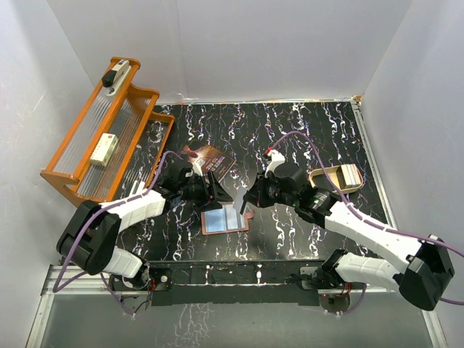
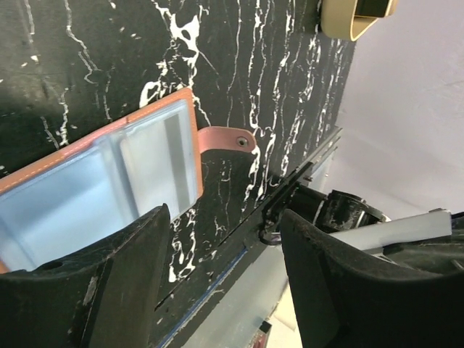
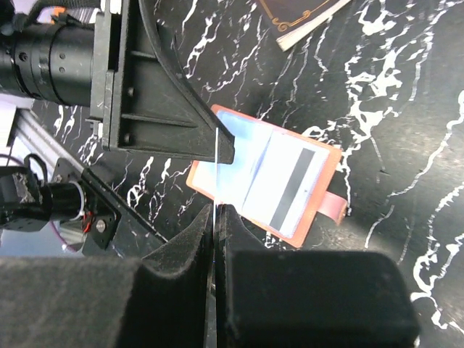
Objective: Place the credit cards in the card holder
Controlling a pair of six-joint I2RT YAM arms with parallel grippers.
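The card holder (image 1: 225, 220) lies open at the table's front middle, tan-edged with clear pockets. In its right-hand pocket a white card with a dark stripe (image 3: 292, 185) shows in the right wrist view. My right gripper is shut on another card (image 3: 216, 174), seen edge-on as a thin pale line rising between its fingers. From the top, that card (image 1: 241, 197) sits above the holder's right end. My left gripper is open with nothing between its fingers, beside the right one and over the holder.
A tan tray (image 1: 313, 178) with pale cards or boxes stands at the right. Behind the holder lies a dark book (image 1: 214, 161). The wooden rack (image 1: 116, 130) fills the left side. Bare table (image 1: 261, 138) lies at the back middle.
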